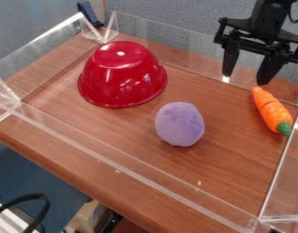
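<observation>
My black gripper [245, 69] hangs open at the top right, above and a little left of an orange carrot [272, 111] with a green tip, with nothing visible between its fingers. The carrot lies on the wooden surface near the right side. A red upturned bowl [122, 75] is at the upper left, and a lilac ball-like object [179, 124] sits near the middle.
Clear plastic walls [127, 177] border the wooden surface [138, 155] on all sides in view. The lower middle and left of the surface are clear. A black cable [35, 200] shows off the table at the lower left.
</observation>
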